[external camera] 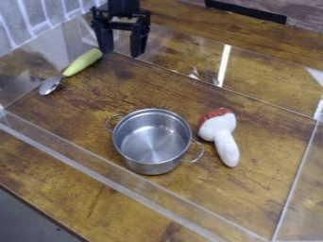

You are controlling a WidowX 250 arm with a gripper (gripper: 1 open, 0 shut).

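My gripper [121, 38] is at the top of the view, dark, with its two fingers apart and nothing visible between them, above and behind the yellow-green handle of a metal spoon at the left. A metal spoon [51, 85] with a yellow-green handle lies at the left. A steel pot [151, 143] with two handles stands near the middle. To its right lies a white object with a red top [220, 137], like a toy mushroom.
Clear plastic walls [299, 198] border the wooden work surface [76, 151]. The middle and front left of the surface around the pot are mostly bare.
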